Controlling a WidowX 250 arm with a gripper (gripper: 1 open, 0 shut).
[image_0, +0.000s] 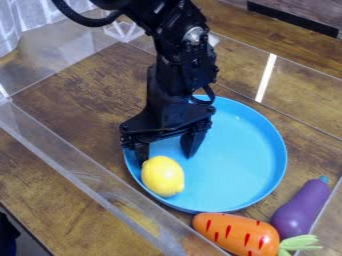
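Note:
A black robot arm reaches down from the top of the camera view, its gripper (166, 136) open and low over the left part of a blue plate (243, 160). A yellow lemon (163, 176) rests on the plate's lower left, just in front of the fingers, not between them as far as I can tell. The fingertips are dark and partly hard to make out against each other.
An orange carrot (234, 233) lies in front of the plate, and a purple eggplant (299, 208) is at its lower right. A clear plastic edge runs diagonally along the lower left. The wooden surface (67, 100) at the upper left is clear.

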